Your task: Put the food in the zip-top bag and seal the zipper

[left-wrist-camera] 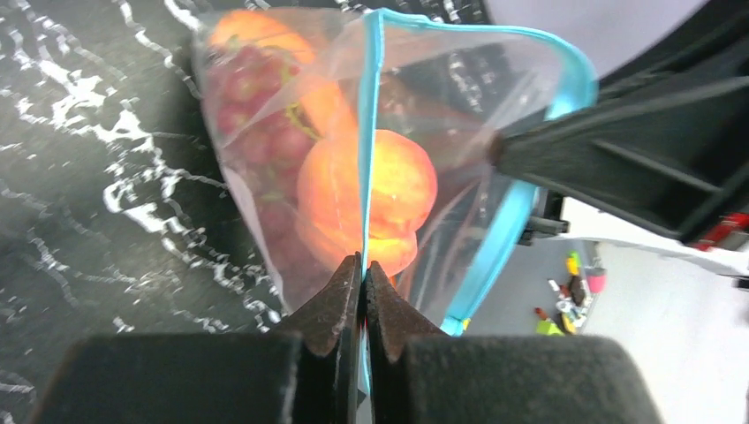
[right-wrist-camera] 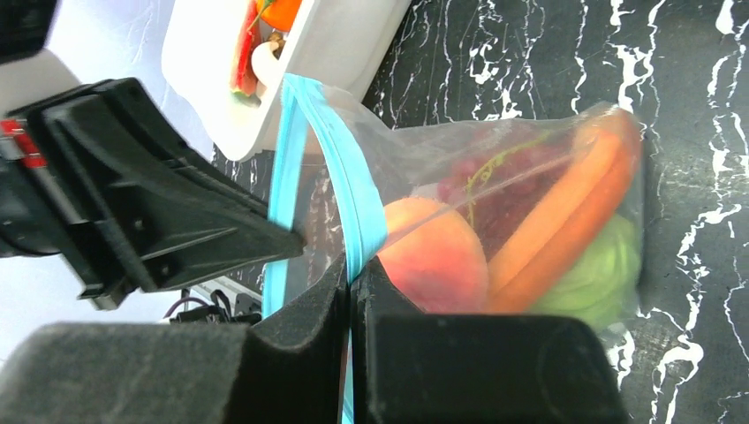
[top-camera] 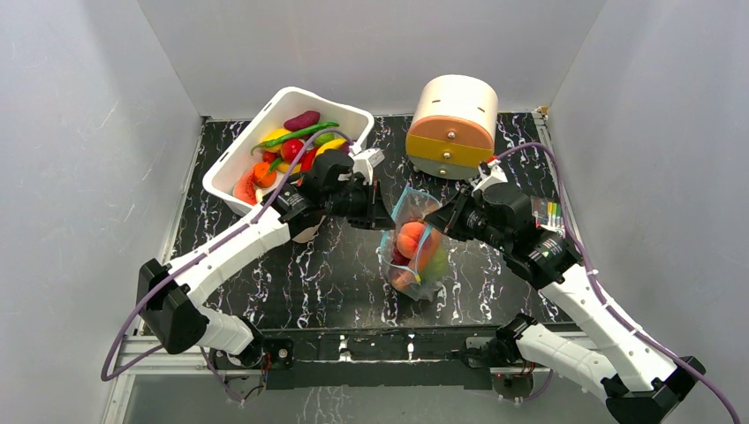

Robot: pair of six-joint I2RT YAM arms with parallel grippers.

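The clear zip top bag (top-camera: pixel 424 284) stands between my arms, its blue-edged mouth gaping in the wrist views. Inside it are a peach (left-wrist-camera: pixel 389 185), red grapes (left-wrist-camera: pixel 252 106), an orange carrot-like piece (right-wrist-camera: pixel 565 208) and something green (right-wrist-camera: pixel 596 274). In the left wrist view, my left gripper is shut with one side of the blue zipper edge (left-wrist-camera: pixel 371 115) running between its fingertips. My right gripper is shut on the opposite side of the blue rim (right-wrist-camera: pixel 346 168).
A white bin (top-camera: pixel 227 162) of mixed toy produce stands behind the left arm. At the back right sits a rounded cabinet (top-camera: pixel 454 106) with a yellow drawer. The dark marbled table (top-camera: pixel 327 283) is bare in front of the left arm.
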